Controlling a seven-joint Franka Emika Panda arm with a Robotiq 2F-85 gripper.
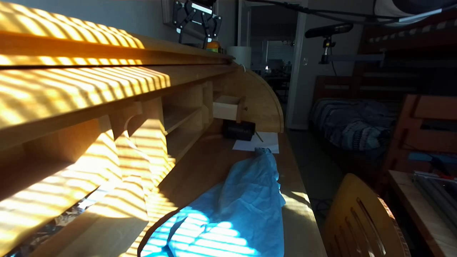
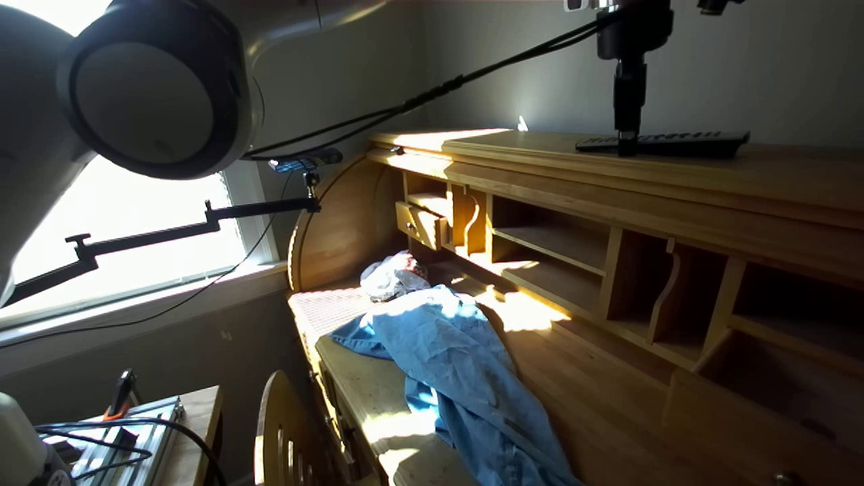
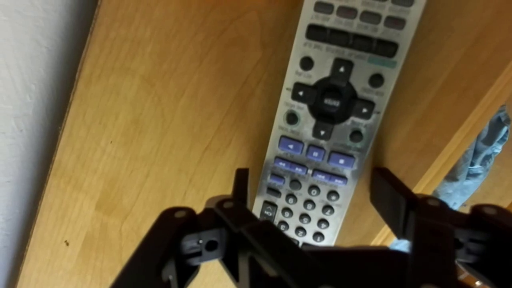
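Note:
A silver remote control with black and purple buttons lies face up on the wooden top of the desk hutch. In the wrist view my gripper is part open over its number-key end. One finger is on each side of the remote, with bare wood visible between the fingertips and its edges. Exterior view 2 shows the gripper low against the remote, its lower tip overlapping it. From exterior view 1 the open gripper appears above the hutch top, but the remote is not clearly visible.
A wall runs along one side of the hutch top; the front edge drops off opposite. Below, a blue cloth covers part of the desk. A small drawer stands pulled out near a black object.

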